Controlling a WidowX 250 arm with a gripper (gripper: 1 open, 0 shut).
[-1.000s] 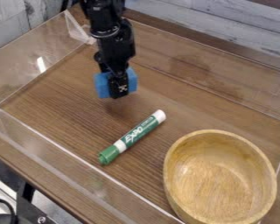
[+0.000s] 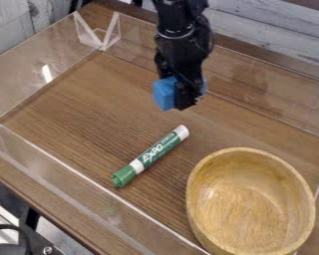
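My gripper (image 2: 179, 84) is at the top centre of the camera view, above the wooden table (image 2: 69, 129). It is shut on a blue object (image 2: 166, 95), which is partly hidden behind the dark fingers. Below it a green and white tube (image 2: 151, 156) lies diagonally on the table. A tan oval bowl (image 2: 250, 199) stands at the lower right.
A white wire-like item (image 2: 99, 32) is at the upper left near the table's edge. The table is clear to the left and to the right of my gripper. A pale rim runs along the left side.
My gripper has moved to the right with the blue object in it. The tube and bowl have not moved.
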